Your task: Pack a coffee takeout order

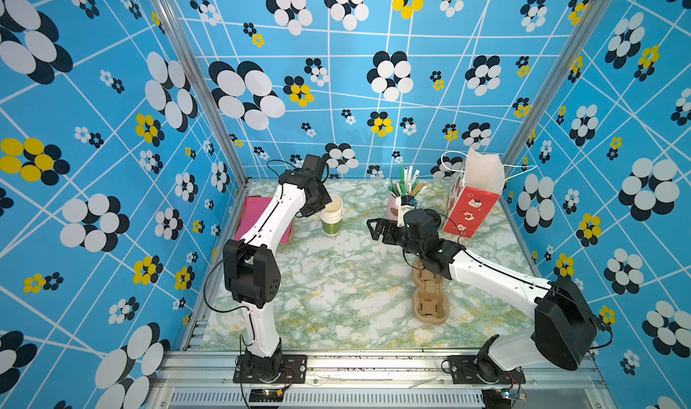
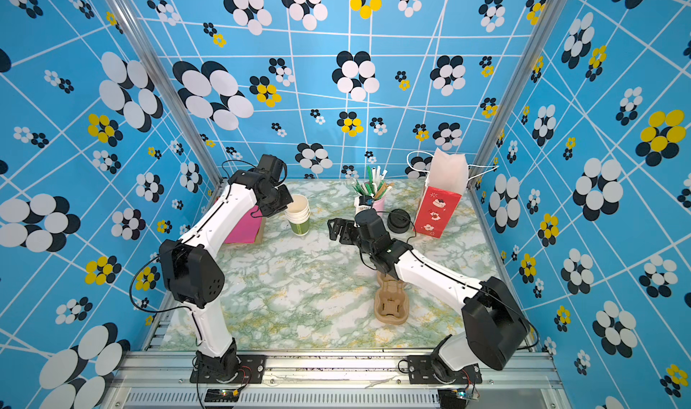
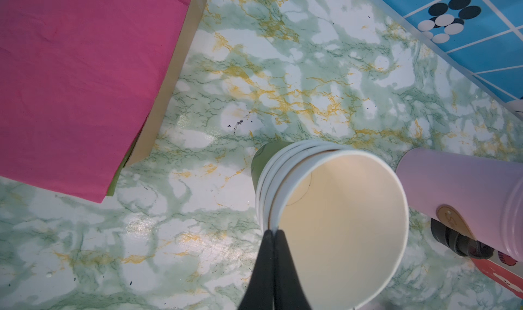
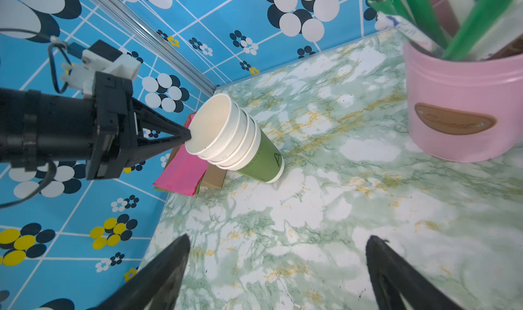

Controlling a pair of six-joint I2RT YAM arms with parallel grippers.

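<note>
A nested stack of paper cups [image 1: 331,218] stands at the left back, my left gripper shut at its top rim; whether a rim is between the fingers is hard to tell. My right gripper [image 2: 338,229] stands open and empty to the right of the cups, in front of the pink holder [image 4: 463,102] of straws and stirrers. A cardboard cup carrier [image 2: 391,301] lies at the front right, partly under my right arm. A black lid stack [image 2: 398,220] sits beside the red paper bag [image 2: 437,211].
Pink napkins [image 3: 81,81] on cardboard lie at the far left. The table's front middle [image 1: 345,301] is clear. The patterned walls enclose the sides and back.
</note>
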